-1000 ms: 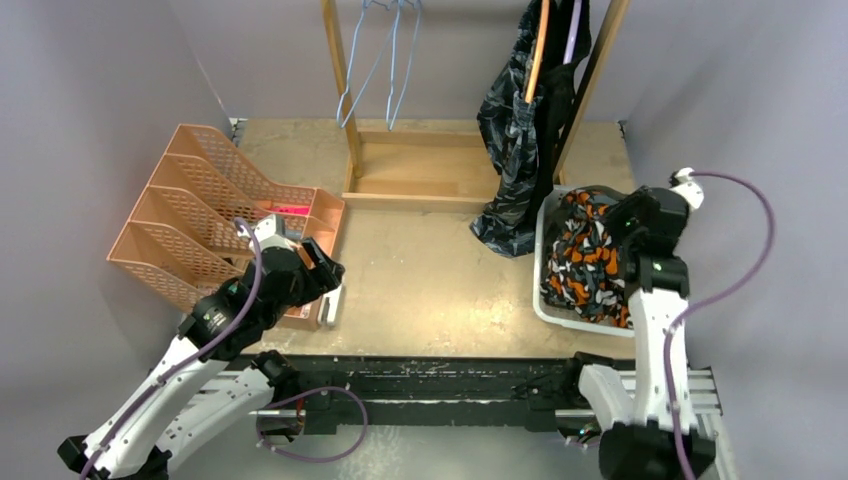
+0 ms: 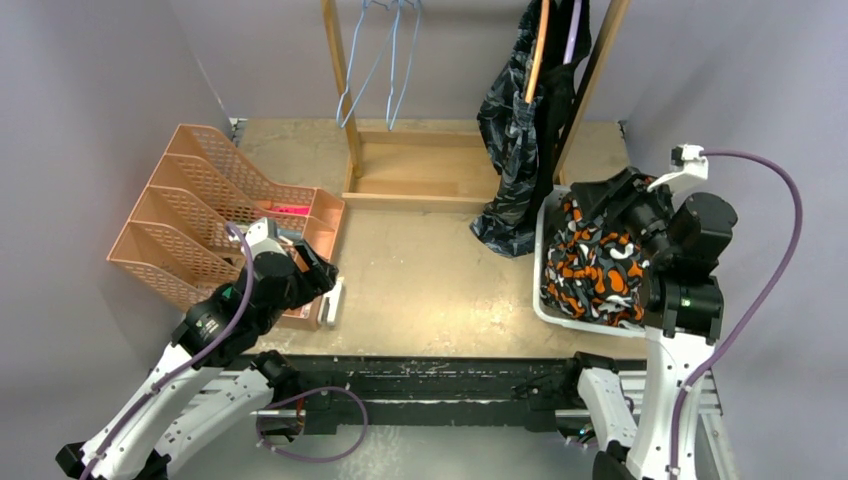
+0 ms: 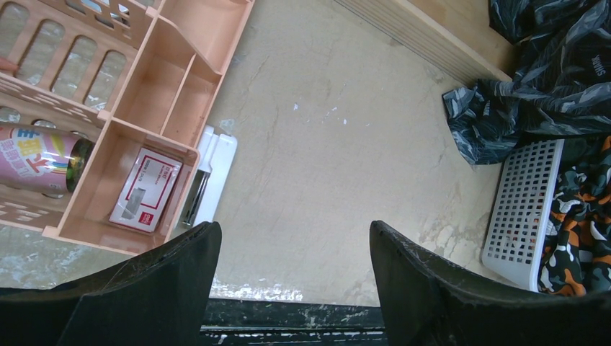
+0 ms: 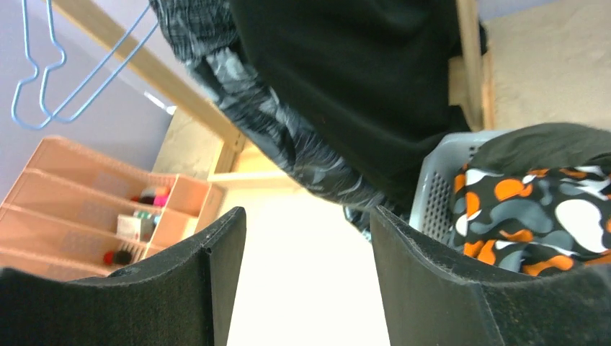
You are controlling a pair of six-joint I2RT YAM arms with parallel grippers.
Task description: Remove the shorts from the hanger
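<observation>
A dark grey patterned garment [image 2: 507,140] hangs from an orange hanger [image 2: 538,52] at the right of the wooden rack. Behind it a black garment [image 4: 346,72] hangs by a purple hanger [image 2: 572,32]. Orange, black and white camouflage cloth [image 2: 590,265] lies in the white basket [image 2: 585,325]. Which piece is the shorts, I cannot tell. Above the basket's far part my right gripper stands open and empty, pointing toward the hanging garments. My left gripper is open and empty, beside the front of the orange organizer.
Two empty blue hangers [image 2: 393,70] hang at the rack's left. The orange organizer [image 2: 190,200] holds small items, with a white object [image 2: 331,303] beside it. The table's middle [image 2: 430,280] is clear. The rack's right post [image 2: 592,85] stands close to the garments.
My right arm has lifted from low over the basket, its gripper swinging back toward the rack. The left gripper has shifted only slightly. The hanging garments look unmoved.
</observation>
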